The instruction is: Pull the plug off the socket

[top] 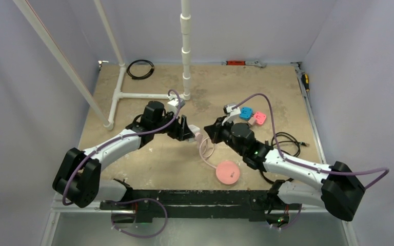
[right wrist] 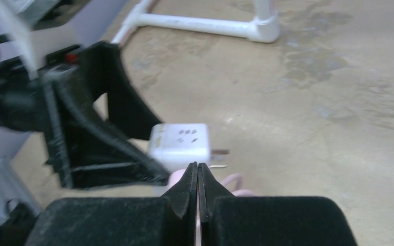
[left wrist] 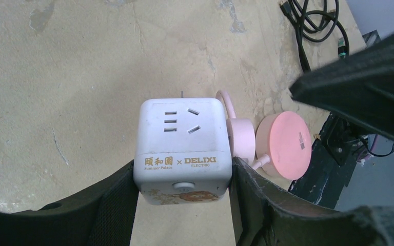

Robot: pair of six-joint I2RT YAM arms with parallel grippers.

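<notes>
A white cube socket (left wrist: 182, 133) is held between the fingers of my left gripper, its slotted face in view and a metal prong sticking out behind. Against the socket's side sits the round pink plug (left wrist: 242, 139), its pink cord (top: 203, 150) looping down. My right gripper is shut, its fingertips meeting with nothing between them. It stands apart from the plug, to the right of it in the top view (top: 208, 132). Seen from the right wrist, the fingers cover most of the plug (right wrist: 178, 177).
The cord runs to a pink disc (top: 228, 172) on the table. Blue (top: 245, 113) and pink adapters (top: 259, 118) lie behind the right arm, a black cable (top: 287, 138) beside it. A white pipe frame (top: 143, 96) stands at the back left.
</notes>
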